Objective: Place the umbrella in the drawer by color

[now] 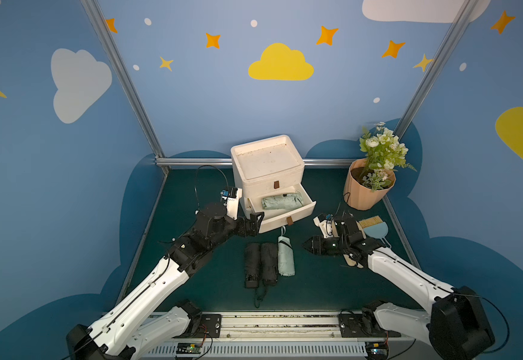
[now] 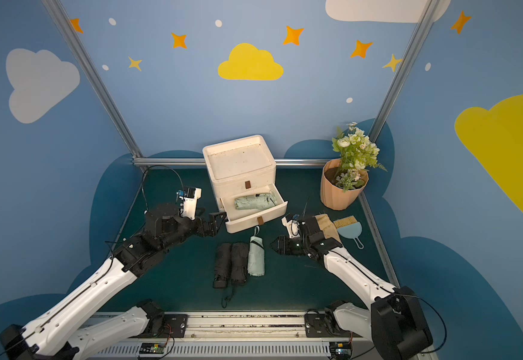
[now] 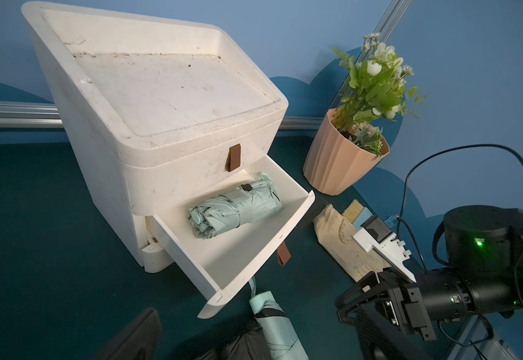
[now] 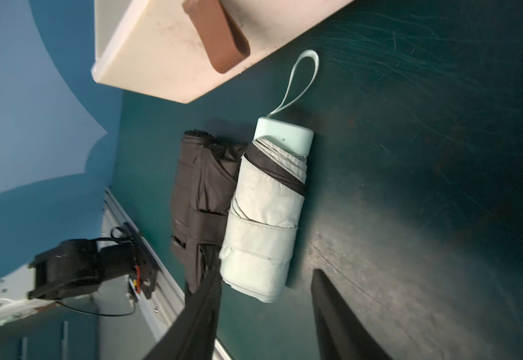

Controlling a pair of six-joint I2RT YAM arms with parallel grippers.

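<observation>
The white drawer unit point(image 1: 267, 154) has its lower drawer point(image 2: 254, 219) pulled out, holding a rolled mint umbrella point(image 3: 234, 210). A second mint umbrella point(image 4: 258, 240) lies on the mat below the drawer, beside two black umbrellas point(image 1: 252, 264) point(image 1: 268, 262). My left gripper point(image 1: 255, 222) is open at the drawer's front-left corner, nothing between its fingers. My right gripper hovers to the right of the loose mint umbrella, fingers apart and empty.
A potted plant point(image 1: 360, 192) stands at back right. A beige cloth bag point(image 3: 342, 240) and a dustpan with brush point(image 2: 350, 231) lie at right, partly behind my right arm.
</observation>
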